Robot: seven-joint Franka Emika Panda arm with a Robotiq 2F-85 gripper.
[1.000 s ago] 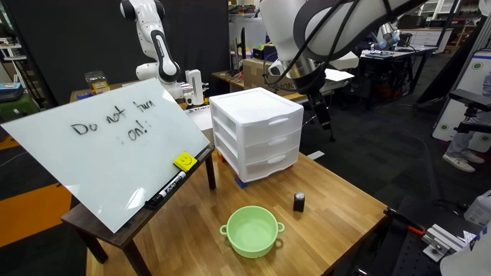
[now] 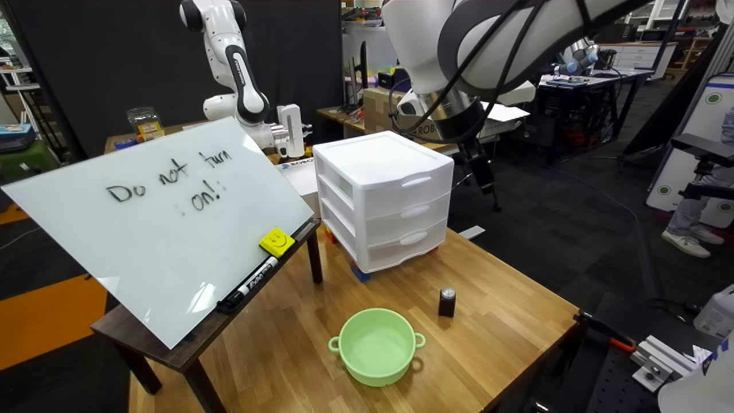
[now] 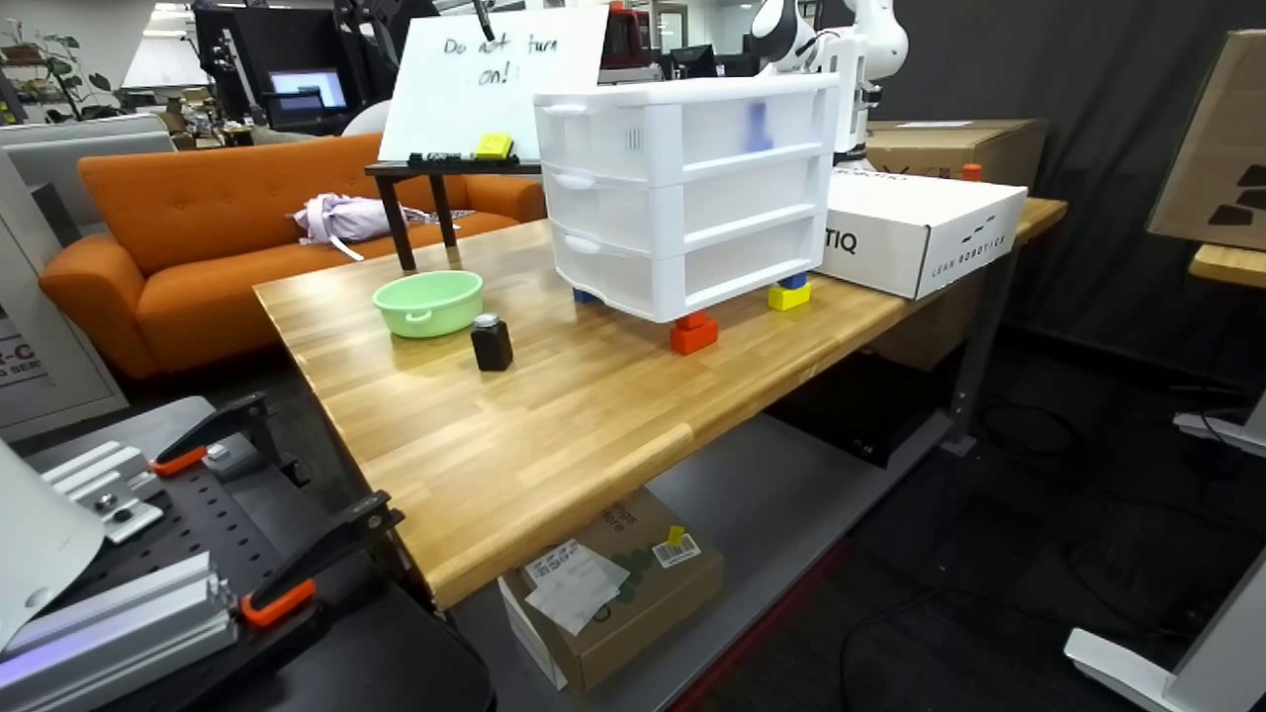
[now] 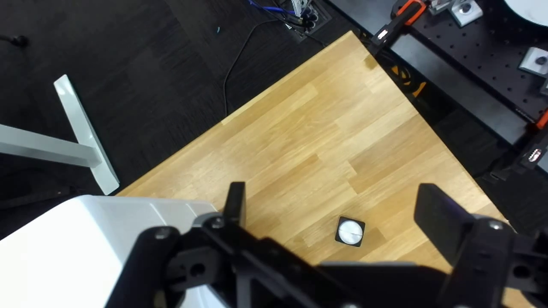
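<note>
A small black container with a silver top (image 2: pixel 447 303) stands upright on the wooden table. Left of it in exterior view 1 is a green two-handled bowl (image 2: pixel 377 347), empty. Behind them rises a white three-drawer unit (image 2: pixel 406 213), its drawers closed. My gripper is open and empty in the wrist view, high above the table; the silver-topped container (image 4: pixel 350 231) appears between its spread fingers, well below them. In exterior view 1 the gripper (image 2: pixel 490 196) hangs beside the drawer unit, pointing down. Exterior view 2 shows the container near the bowl (image 3: pixel 429 304).
A tilted whiteboard (image 2: pixel 165 213) reading "Do not turn on!" rests on a dark stand with a marker and a yellow eraser (image 2: pixel 276 242). Colored blocks (image 3: pixel 694 333) are under the drawer unit. Bare tabletop (image 4: pixel 308 154) extends to the table's near corner.
The arm has shifted slightly in exterior view 1. The container, bowl and drawer unit have not moved.
</note>
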